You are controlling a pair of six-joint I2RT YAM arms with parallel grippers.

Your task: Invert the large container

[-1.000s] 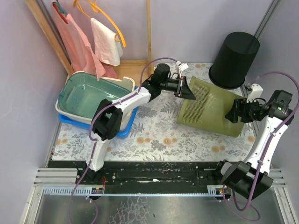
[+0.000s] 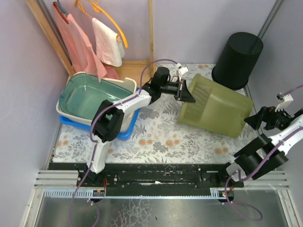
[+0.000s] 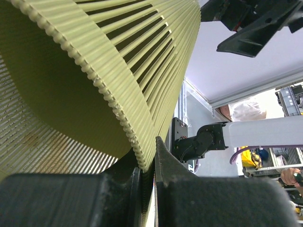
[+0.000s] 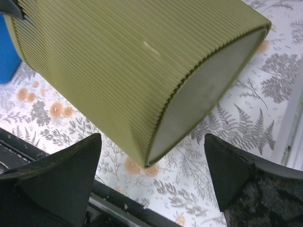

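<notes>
The large olive-green ribbed container (image 2: 215,111) is tilted over on its side on the floral mat. My left gripper (image 2: 186,94) is shut on its slatted left wall; in the left wrist view its fingers (image 3: 208,203) close on the rim. My right gripper (image 2: 257,118) stands just off the container's right end, open; in the right wrist view its fingertips (image 4: 75,161) are on either side of the container's lower corner, apparently not closed on it.
A black bin (image 2: 236,56) stands behind the container. Nested green, white and blue tubs (image 2: 75,97) fill the left. Hangers with cloths (image 2: 106,42) hang at the back left. Front of the mat (image 2: 165,149) is clear.
My right gripper moved out to the right from over the container. The left arm and container have barely moved.
</notes>
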